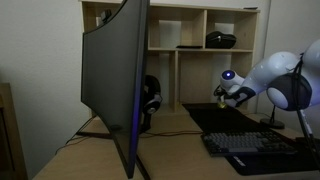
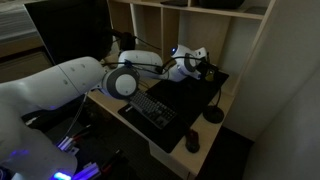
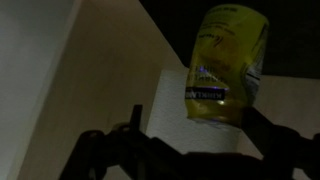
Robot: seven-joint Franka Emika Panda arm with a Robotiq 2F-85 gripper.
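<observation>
A yellow can (image 3: 226,60) with dark print lies just beyond my fingertips in the wrist view, closer to the right finger (image 3: 257,128) than the left. My gripper is open, and the can is not clasped. In exterior view 1 the can is a small yellow patch (image 1: 221,102) by the gripper (image 1: 226,98), above the far part of the dark desk mat. The arm partly covers this spot in exterior view 2.
A black keyboard (image 1: 248,142) sits on the mat. A large curved monitor (image 1: 112,80) stands at the left. Wooden shelves (image 1: 176,75) rise behind the desk, with a black case (image 1: 220,40) on one. A dark round-based object (image 2: 213,113) stands near the mat's edge.
</observation>
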